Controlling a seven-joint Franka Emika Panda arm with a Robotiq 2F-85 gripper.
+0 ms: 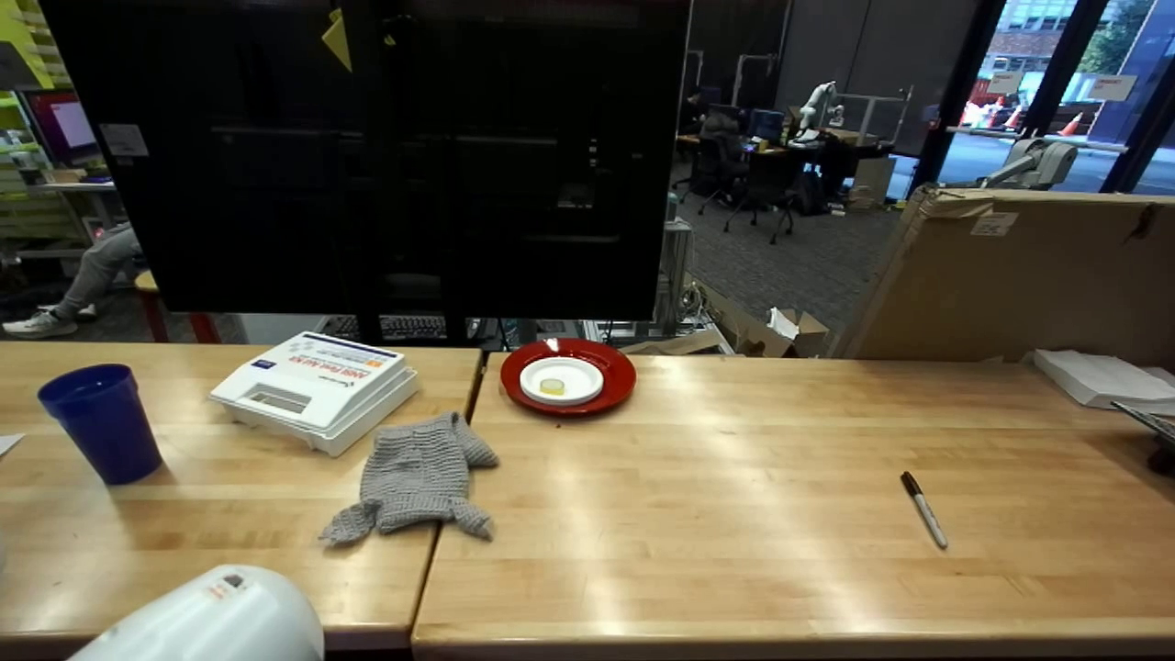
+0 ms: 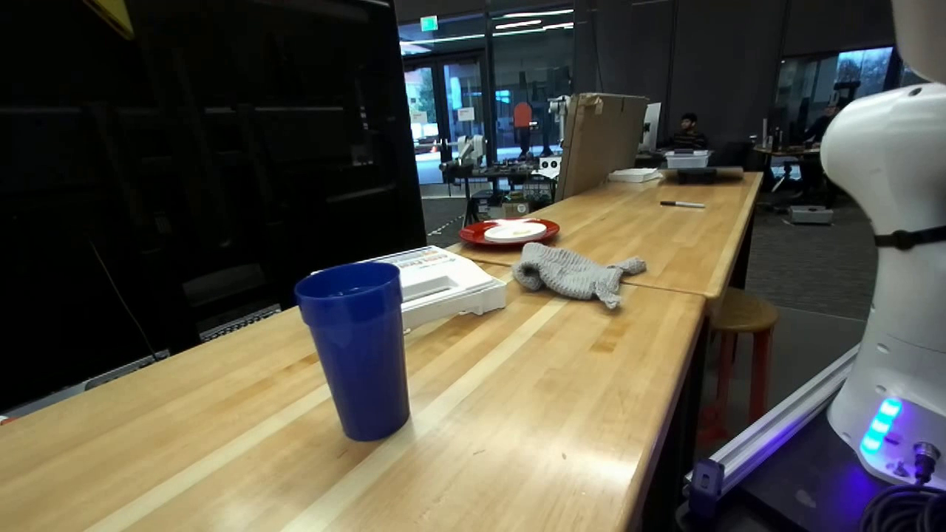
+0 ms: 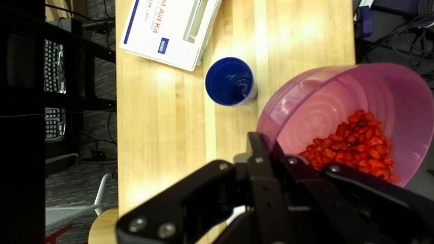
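My gripper is shut on the rim of a pink bowl (image 3: 321,101), seen only in the wrist view. Inside the bowl lies a heap of small red pieces (image 3: 358,146), gathered toward its lower right side. The bowl looks tilted and is held above the table, its full height over it unclear. A blue cup (image 3: 231,81) stands upright on the table, to the left of the bowl in the wrist view; its visible inside looks empty. The same blue cup (image 2: 356,355) is nearest in exterior view 2. Neither exterior view shows the gripper or bowl.
Near the cup lies a white first aid kit (image 1: 314,386). A grey knitted cloth (image 1: 419,479) rests by the table seam. Farther along are a red plate (image 1: 617,380) bearing a small white plate (image 1: 587,389), and a marker (image 1: 925,510). The table's right half is mostly clear.
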